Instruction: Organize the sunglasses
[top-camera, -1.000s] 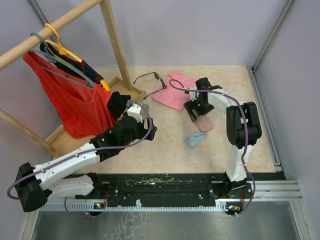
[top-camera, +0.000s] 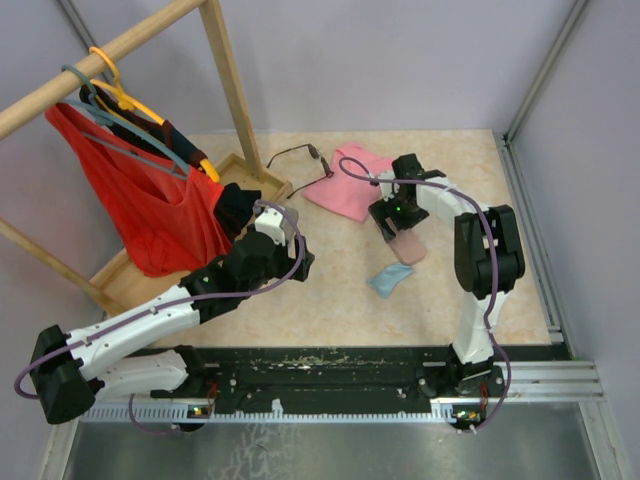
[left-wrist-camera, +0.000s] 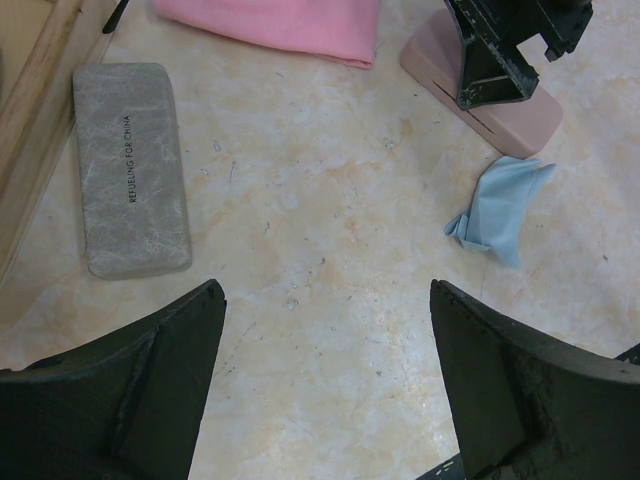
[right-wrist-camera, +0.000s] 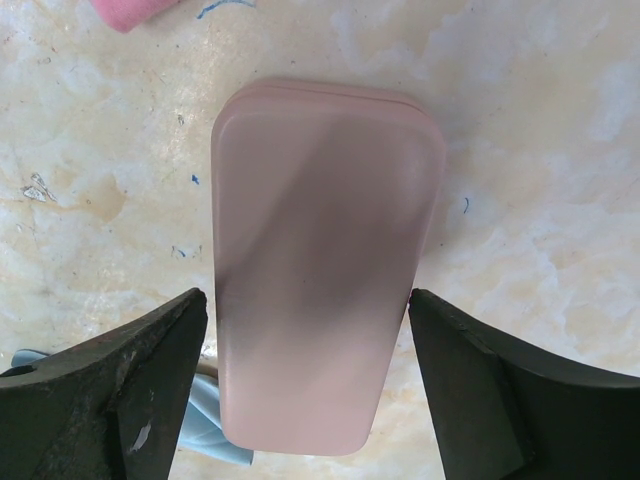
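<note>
Dark sunglasses (top-camera: 325, 167) lie with their arms unfolded at the back of the table, beside a pink cloth (top-camera: 345, 195). A closed pinkish-brown case (right-wrist-camera: 320, 270) lies flat under my right gripper, whose open fingers stand on either side of it. The right finger looks very close to the case edge; a narrow gap shows on the left. My left gripper is open over bare table with nothing between its fingers. To its upper left in the left wrist view lies a grey case (left-wrist-camera: 130, 170) with printed lettering.
A light-blue cloth (top-camera: 390, 278) lies just in front of the pinkish case. At the left stands a wooden rack (top-camera: 232, 80) with hung clothes, including a red garment (top-camera: 150, 215). The table's front middle is clear.
The right arm has shifted very slightly to the right at the pinkish case. The left arm, sunglasses and cloths look unchanged.
</note>
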